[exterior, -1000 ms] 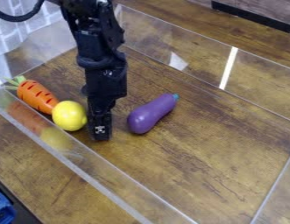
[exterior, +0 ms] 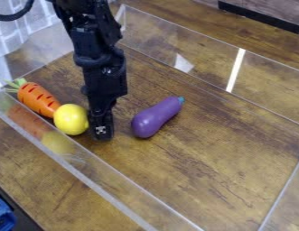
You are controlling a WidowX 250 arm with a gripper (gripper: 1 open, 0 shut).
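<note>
My black gripper [exterior: 101, 123] reaches down to the wooden surface, its fingertips right beside a yellow egg-shaped object [exterior: 70, 118] on the left. Whether it holds anything or how wide it stands is hard to tell. An orange carrot [exterior: 38, 97] with green top lies farther left. A purple eggplant [exterior: 156, 117] lies to the gripper's right, apart from it.
Clear panels edge the wooden surface [exterior: 206, 167], along the lower left, the top and the right. The right half is bare. A blue object [exterior: 1, 217] shows at the bottom-left corner outside the panel.
The gripper has shifted slightly left toward the yellow object. The objects look unmoved.
</note>
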